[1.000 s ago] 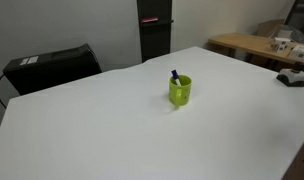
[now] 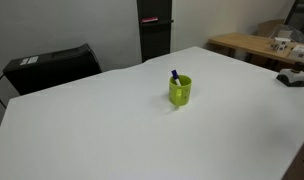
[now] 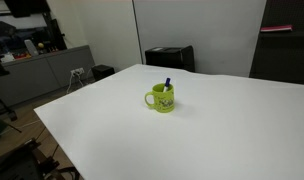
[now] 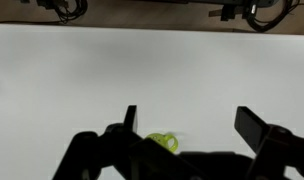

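Note:
A lime-green mug (image 2: 180, 93) stands upright on the white table (image 2: 112, 125), with a marker (image 2: 175, 75) with a dark blue end leaning up out of it. In exterior view 2 the same mug (image 3: 161, 98) has its handle toward the left and dark print on its side. My gripper is open in the wrist view, its black fingers wide apart with nothing between them. Part of the green mug (image 4: 164, 141) peeks out low in that view, mostly hidden behind the gripper's body. In exterior view 1, the gripper's fingers are out of frame.
A black case (image 2: 52, 72) sits at the table's back left. Beyond the table's far right is a wooden table (image 2: 254, 45) with several items on it. The white surface around the mug is otherwise clear. Cables (image 4: 62, 12) lie past the table edge.

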